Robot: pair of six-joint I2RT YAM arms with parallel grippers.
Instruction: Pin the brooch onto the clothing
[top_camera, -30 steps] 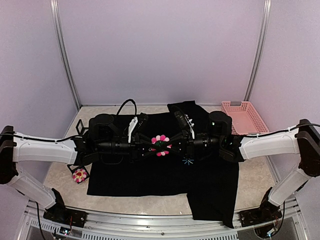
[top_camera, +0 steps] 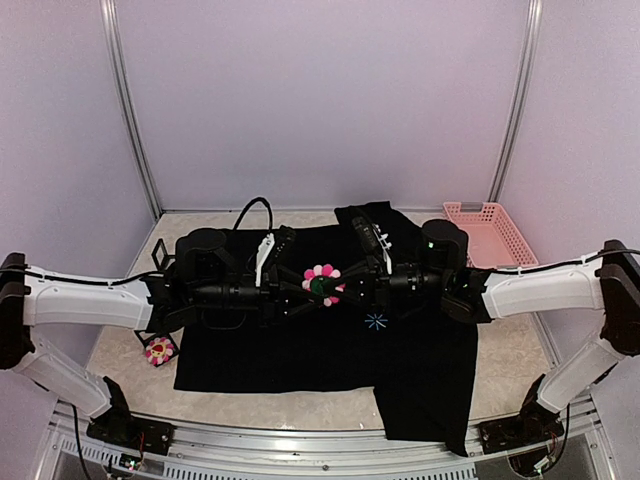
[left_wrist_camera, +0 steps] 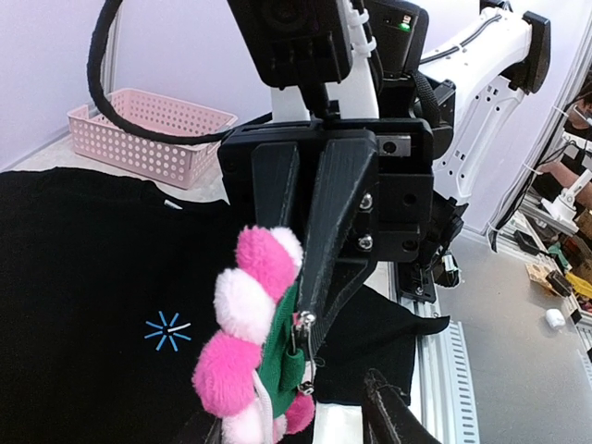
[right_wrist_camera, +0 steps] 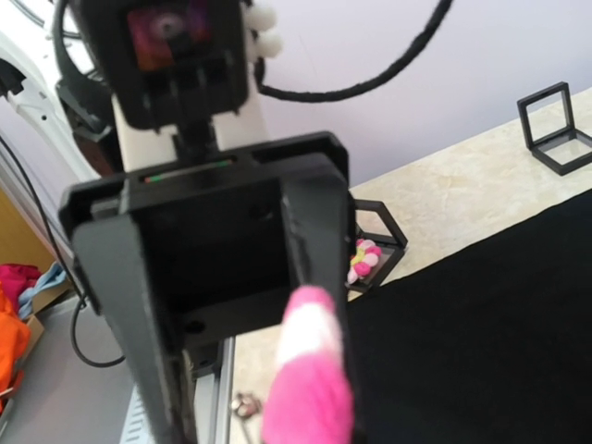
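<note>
A pink and white plush flower brooch hangs over the black shirt, its green back and metal pin fitting showing in the left wrist view. My right gripper is shut on the brooch. Facing it, my left gripper stands open in the right wrist view. A metal pin end shows between its parted fingers, apart from both. The left fingertips also enter the bottom of the left wrist view, the lower petals between them. Whether the pin's needle is free of its catch is unclear.
A blue star mark lies on the shirt, just right of the brooch. At the back right sits an empty-looking pink basket. To the left, a black frame holds another flower brooch; a second frame stands behind.
My right gripper has tilted slightly, and the brooch has shifted a little upward in the top view. The left arm looks almost still.
</note>
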